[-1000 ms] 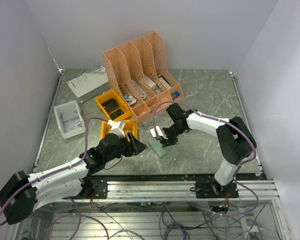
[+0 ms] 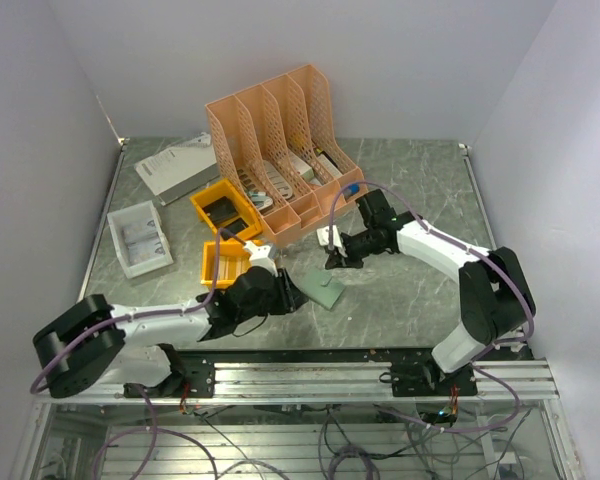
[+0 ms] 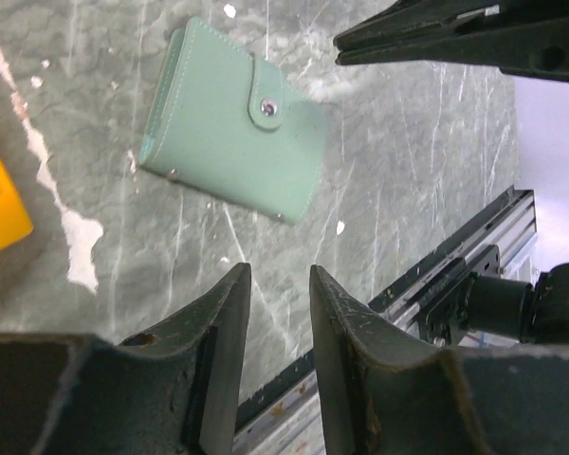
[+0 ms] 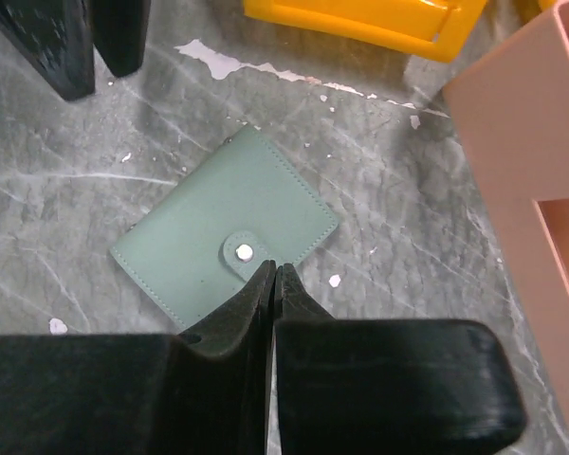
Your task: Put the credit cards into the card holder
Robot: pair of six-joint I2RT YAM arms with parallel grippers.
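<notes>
The pale green card holder [image 2: 322,287] lies flat on the grey marbled table between my grippers. Its snap strap, with a round metal stud [image 4: 245,252], lies closed over the front flap. In the right wrist view, my right gripper has its tips pressed together with nothing between them, the strap lying outside. It hangs above and clear of the holder. My left gripper stands open and empty near the holder's lower left side. Pale cards seem to lie in the near yellow bin [image 2: 208,265], partly behind the left arm.
A peach desk organiser [image 2: 242,135] with several compartments stands behind, and another yellow bin [image 2: 199,206] sits against its left side. Farther left are a white tray [image 2: 120,248] and a grey-white box [image 2: 165,172]. Free table lies to the right of the holder.
My right gripper has moved up and to the right, off the holder. Its fingers closed without catching the holder's snap strap and came away empty. The left gripper has moved right, nearer the holder, its fingers closer together but still apart.
</notes>
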